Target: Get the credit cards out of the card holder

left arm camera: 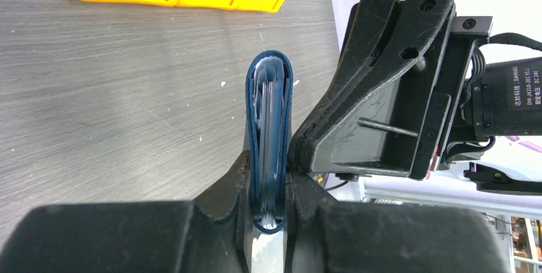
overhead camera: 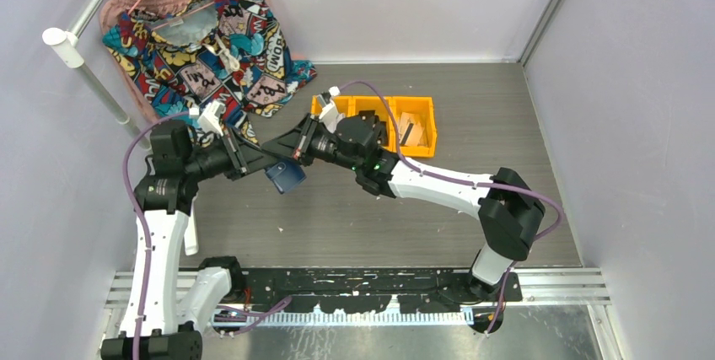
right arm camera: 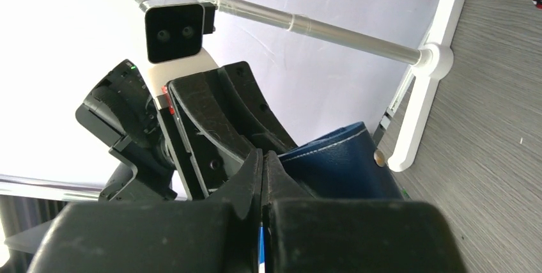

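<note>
A navy leather card holder (left arm camera: 268, 139) stands on edge in the left wrist view, clear sleeves visible along its opening, held between the fingers of my left gripper. Beside it on the right, touching or very close, is my right gripper (overhead camera: 287, 151), shut. In the right wrist view its fingertips (right arm camera: 243, 190) meet with nothing clearly between them, just at the holder's stitched edge (right arm camera: 339, 164). From above, the two grippers meet over the holder (overhead camera: 285, 177). Whether cards remain inside is unclear.
Yellow bins (overhead camera: 426, 149) with small items stand at the back centre. Printed clothes on hangers (overhead camera: 202, 73) hang at the back left beside a white rail (overhead camera: 110, 90). The front and right of the grey floor (overhead camera: 481, 124) are clear.
</note>
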